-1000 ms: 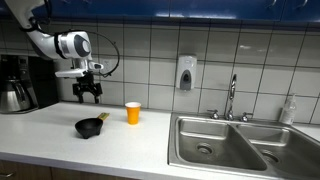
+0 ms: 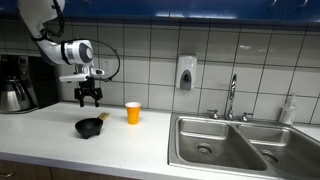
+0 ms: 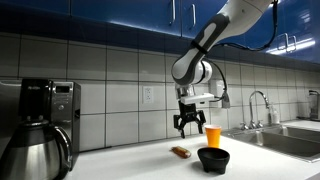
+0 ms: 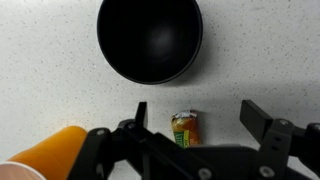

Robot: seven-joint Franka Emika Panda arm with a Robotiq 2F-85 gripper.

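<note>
My gripper is open above the counter, with nothing between its fingers. Below it in the wrist view lies a small packaged snack bar (image 4: pixel 186 128), orange and yellow at its end, partly hidden by the gripper's body. A black bowl (image 4: pixel 150 38) sits beyond the fingertips and looks empty. At the lower left of that view is an orange cup (image 4: pixel 55 153). In exterior view 1 the gripper (image 2: pixel 89 102) hangs behind the black bowl (image 2: pixel 89 127), left of the orange cup (image 2: pixel 133 113).
A double metal sink (image 2: pixel 230 148) with a faucet (image 2: pixel 232 98) takes up the right side. A coffee maker (image 3: pixel 45 125) stands at the counter's left end. Bare counter (image 2: pixel 150 150) stretches between the bowl and the sink.
The arm has shifted slightly, with its upper part moving a little right over the last second. Bowl, cup and snack bar have stayed where they were.
</note>
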